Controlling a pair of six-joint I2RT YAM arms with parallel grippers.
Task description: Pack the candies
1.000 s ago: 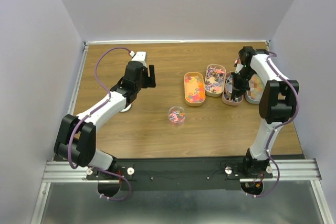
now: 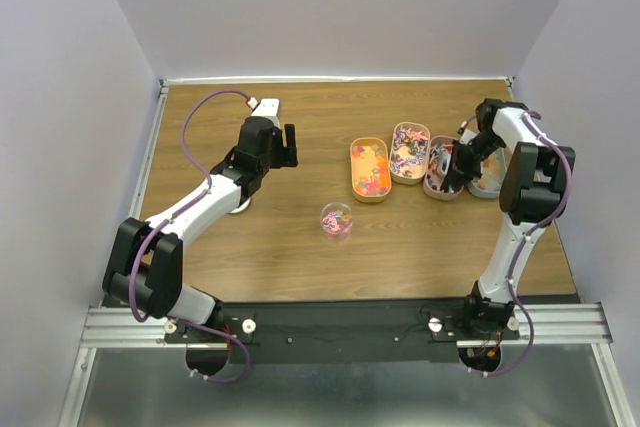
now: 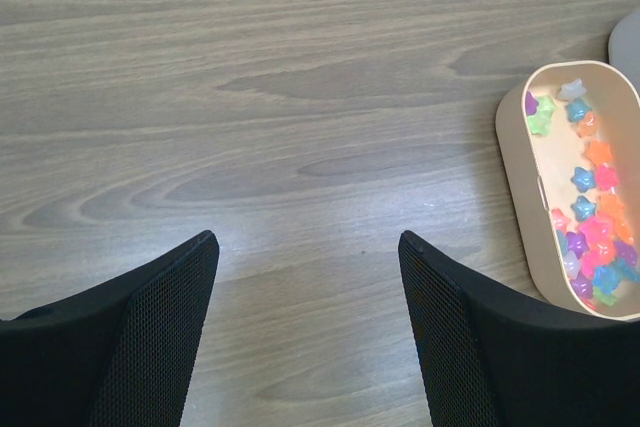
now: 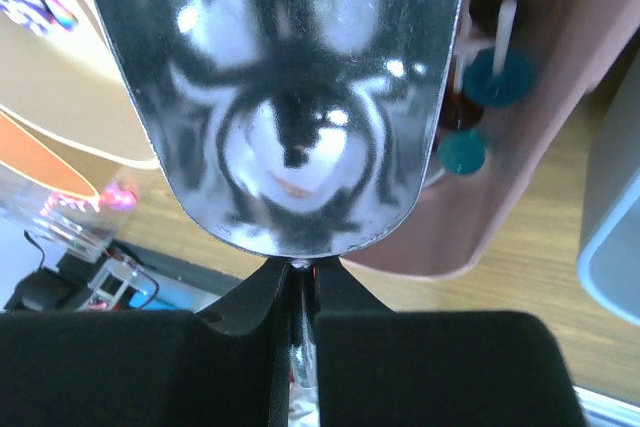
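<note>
My right gripper is shut on the handle of a metal scoop [image 4: 270,127], whose bowl is over a pink bin [image 4: 540,127] of wrapped candies and lollipops at the right of the top view. My left gripper [image 2: 290,145] stands open and empty above bare table at the left. An orange bin of star candies [image 2: 370,167] and a bin of mixed candies [image 2: 409,152] stand beside the pink one. A clear round container [image 2: 337,218] with some candies stands in front.
A pale grey-blue bin [image 2: 488,185] stands at the far right, partly under the right arm. The middle-left and front of the table are clear.
My right arm has shifted and turned slightly to the right and toward the front over the bins, with the scoop. The left arm has not moved.
</note>
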